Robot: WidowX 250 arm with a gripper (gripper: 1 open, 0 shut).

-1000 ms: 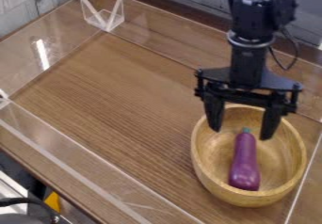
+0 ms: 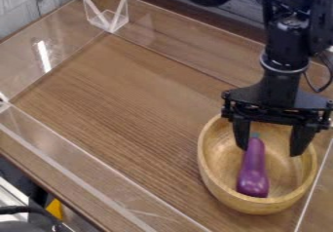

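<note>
A purple toy eggplant (image 2: 252, 175) lies lengthwise in a round, light wooden-coloured bowl (image 2: 219, 182) at the lower right. My black gripper (image 2: 271, 138) hangs over the back half of the bowl, open, its two fingers apart on either side of the eggplant's upper end. I cannot tell whether the fingers touch it; nothing shows gripped between them.
The wooden tabletop (image 2: 117, 109) is clear in the middle and left. A clear plastic V-shaped bracket (image 2: 107, 12) stands at the back left. A dark wall edge runs along the back, and a dark object with yellow sits at the lower left corner.
My gripper has moved a little to the right and downward over the bowl. The eggplant and bowl appear in nearly the same place.
</note>
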